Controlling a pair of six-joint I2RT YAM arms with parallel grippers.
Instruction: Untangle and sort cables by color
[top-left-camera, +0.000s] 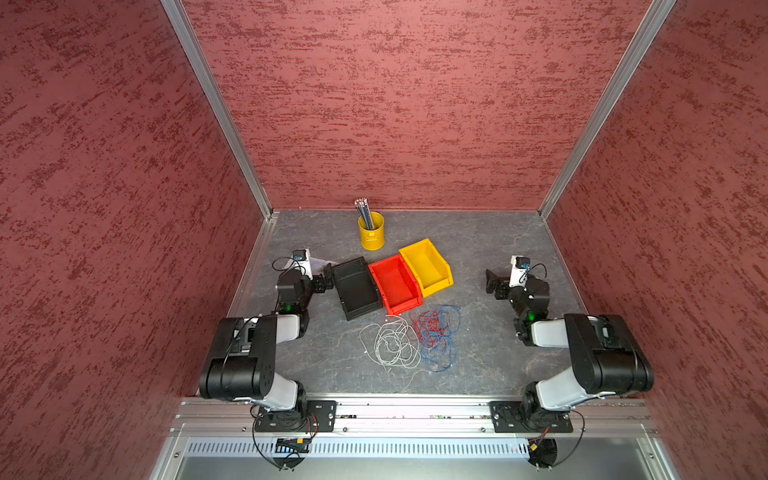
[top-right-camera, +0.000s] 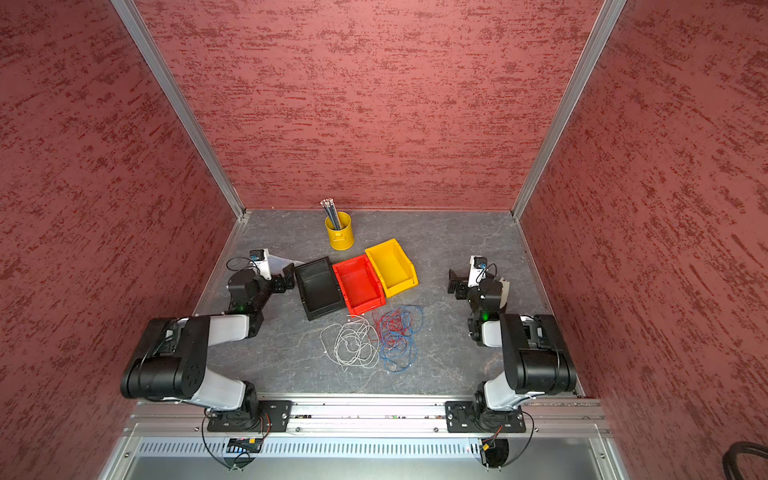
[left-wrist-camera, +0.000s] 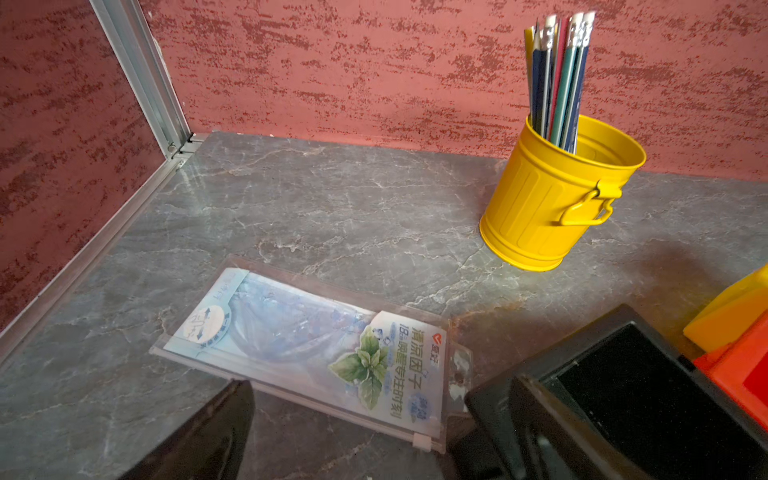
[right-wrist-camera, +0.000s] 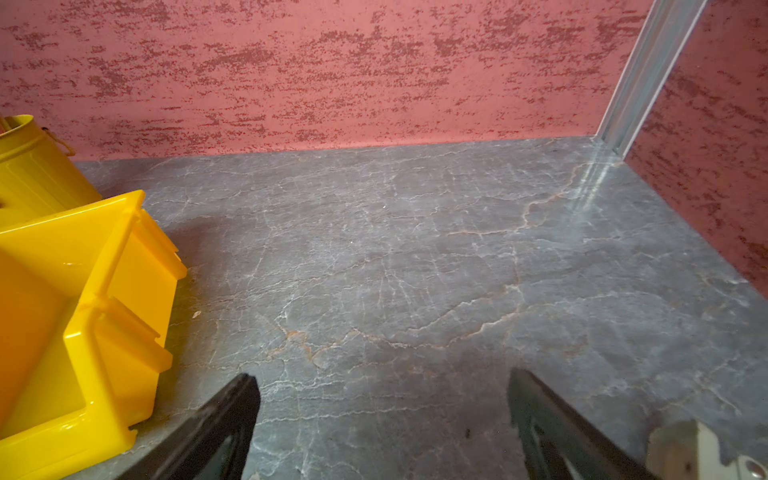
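Note:
Three cables lie loose on the table in front of the bins. The white cable (top-left-camera: 387, 333) is coiled on the left. To its right the red cable (top-left-camera: 429, 323) overlaps the blue cable (top-left-camera: 453, 350). Behind them stand a black bin (top-left-camera: 355, 289), a red bin (top-left-camera: 395, 285) and a yellow bin (top-left-camera: 426, 267), all empty. My left gripper is open beside the black bin, nothing between its fingers. Well right of the yellow bin, my right gripper is open too, over bare table.
A yellow bucket (left-wrist-camera: 552, 192) of pencils stands behind the bins. A flat printed pouch (left-wrist-camera: 312, 344) lies ahead of my left gripper. A pale object (right-wrist-camera: 684, 452) sits by the right gripper. Free table lies between the cables and the right arm.

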